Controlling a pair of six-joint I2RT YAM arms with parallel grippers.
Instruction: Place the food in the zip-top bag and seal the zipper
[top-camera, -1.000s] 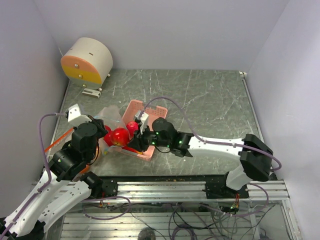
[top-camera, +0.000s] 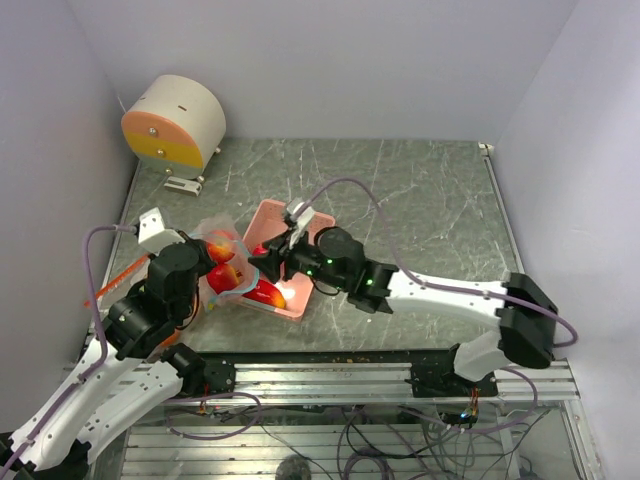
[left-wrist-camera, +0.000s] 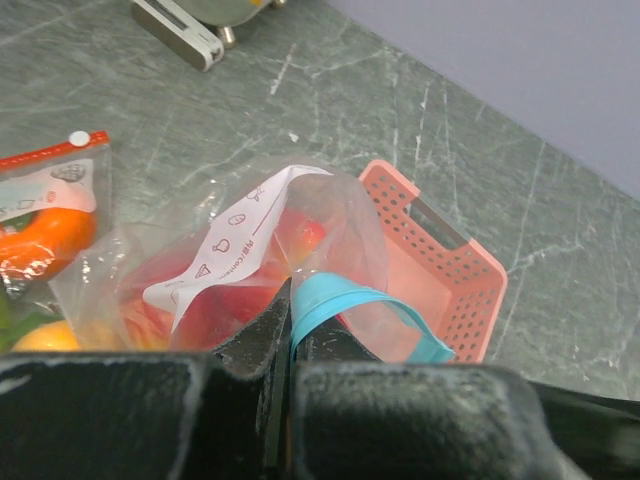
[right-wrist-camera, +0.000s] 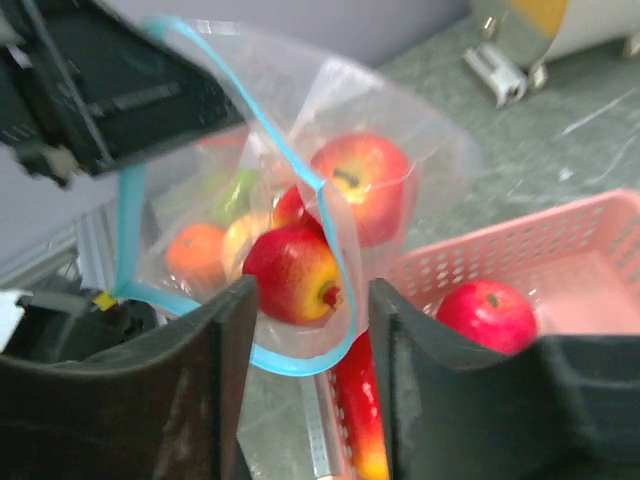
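A clear zip top bag (right-wrist-camera: 440, 165) with a blue rim stands with its mouth open, holding two red-and-yellow fruits; one (right-wrist-camera: 292, 270) lies near the mouth, the other (right-wrist-camera: 368, 185) behind it. My left gripper is shut on the blue rim (left-wrist-camera: 340, 292). To the right of the mouth, my right gripper (top-camera: 268, 262) has its fingers (right-wrist-camera: 232, 330) parted, with no fruit gripped; the bag's mouth and near fruit show beyond them. In the pink basket (right-wrist-camera: 590, 232) are a round red fruit (right-wrist-camera: 488, 314) and a long red-and-yellow one (right-wrist-camera: 362, 410).
Left of the open bag lies another bag (left-wrist-camera: 52, 195) with a red zipper and orange food inside. A cream drum-shaped box (top-camera: 178, 118) stands at the back left. The grey table (top-camera: 430, 230) is bare at the right.
My right gripper has let go of a red fruit at the bag's mouth, its fingers now parted. That fruit is now inside the bag. The left arm has stayed put.
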